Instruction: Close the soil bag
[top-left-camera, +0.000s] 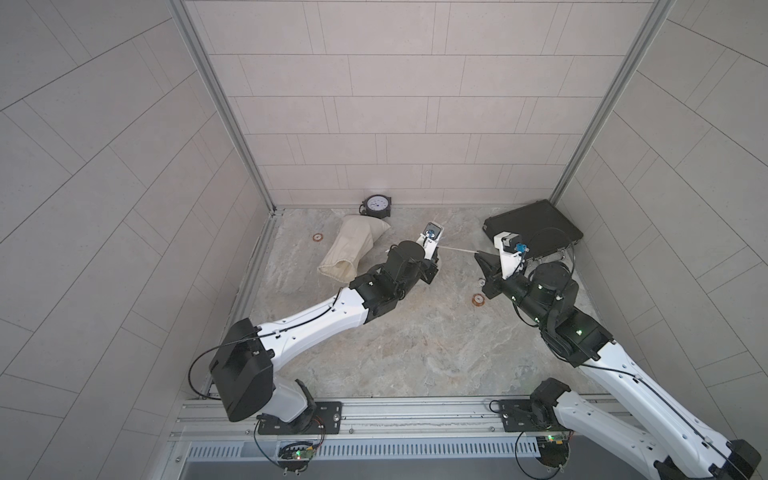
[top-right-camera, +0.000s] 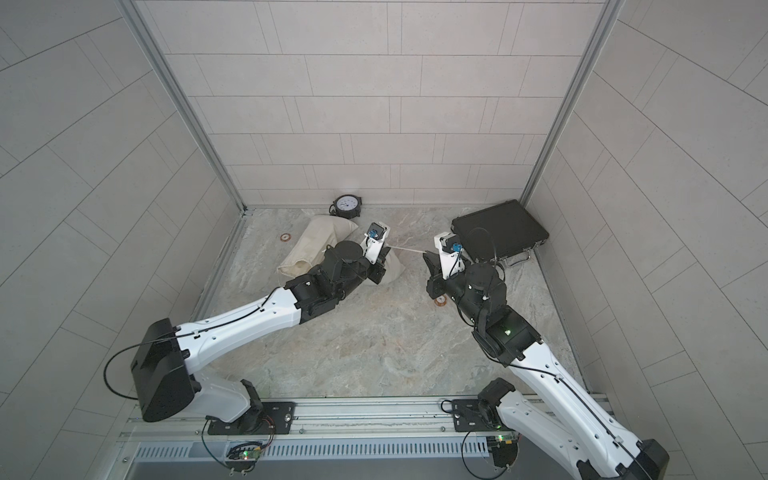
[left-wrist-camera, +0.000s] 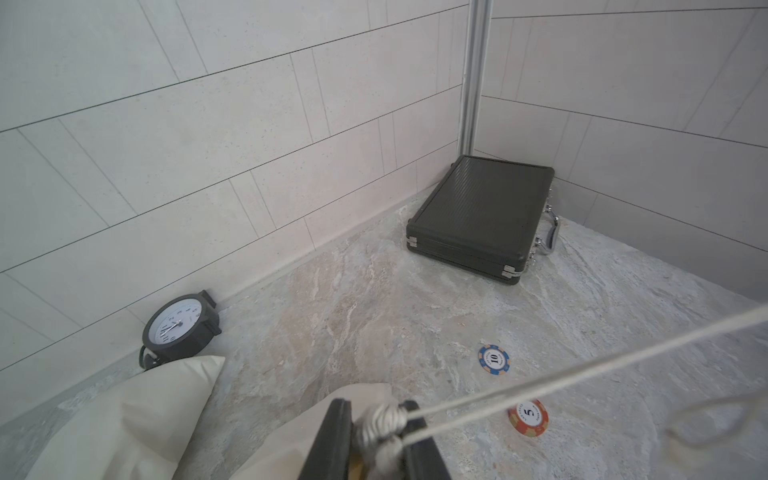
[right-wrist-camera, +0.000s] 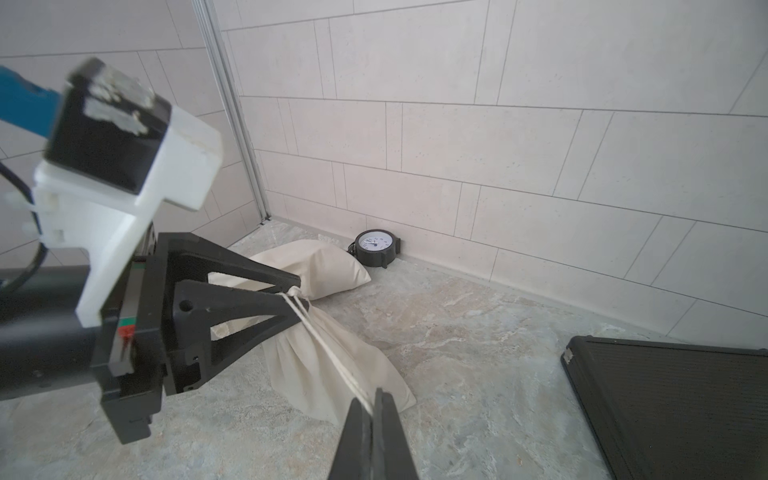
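The cream soil bag (right-wrist-camera: 340, 372) stands on the floor, its top gathered to a narrow neck with a drawstring knot (left-wrist-camera: 384, 428). My left gripper has its fingertips on either side of that neck; whether they pinch it does not show. A pale doubled drawstring (right-wrist-camera: 336, 360) runs taut from the neck to my right gripper, whose fingers are shut on it. Both grippers show from above in the top left view, with the drawstring (top-left-camera: 458, 249) stretched between them. The left arm hides much of the bag there.
Another cream bag (top-left-camera: 352, 246) lies at the left beside a round dial gauge (top-left-camera: 376, 205). A black case (top-left-camera: 534, 228) lies at the back right. Chips lie on the floor, two red (left-wrist-camera: 528, 417), one blue (left-wrist-camera: 493, 359). The front floor is clear.
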